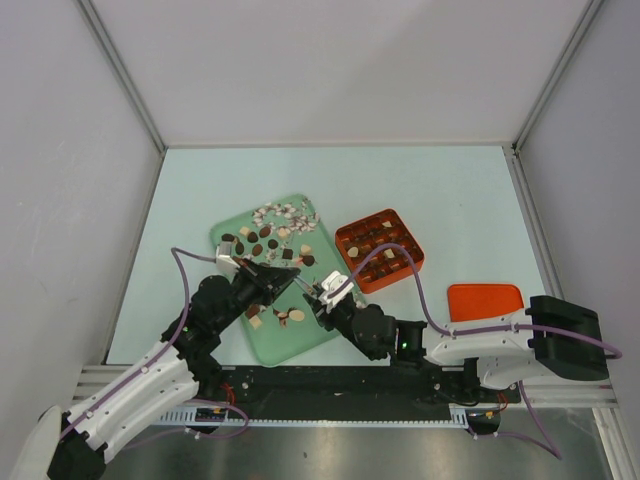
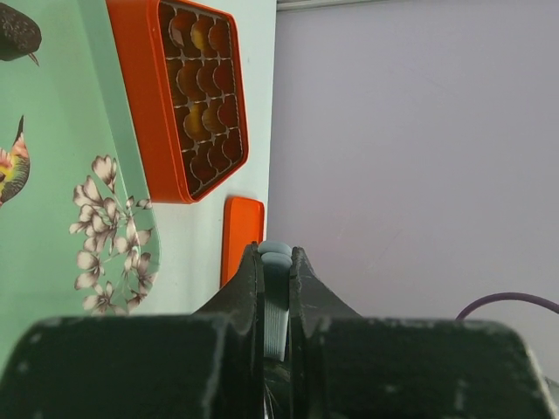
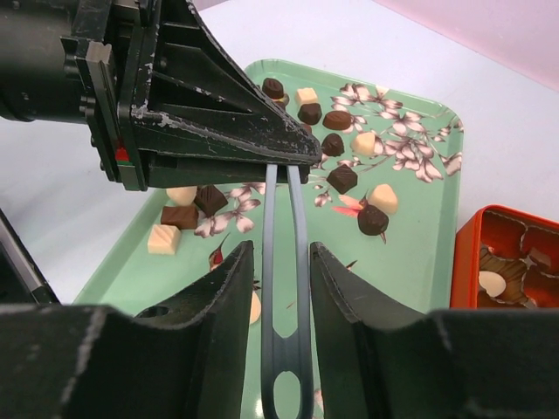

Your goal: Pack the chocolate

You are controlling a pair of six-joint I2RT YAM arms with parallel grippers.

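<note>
Over the green tray [image 1: 270, 345] both grippers meet at a pale grey-blue tool [image 3: 299, 236], apparently tongs. My left gripper is shut on one end; my right gripper has its fingers round the lower part, their grip unclear. Assorted chocolates, such as a dark one [image 3: 373, 220] and a cream one [image 3: 164, 240], lie on the tray. The orange box [image 1: 380, 216] with a compartment insert stands to the right, a few pieces in it.
The orange lid [image 1: 485, 300] lies at the right, near my right arm. The white table [image 1: 460, 200] is clear at the back right and back left.
</note>
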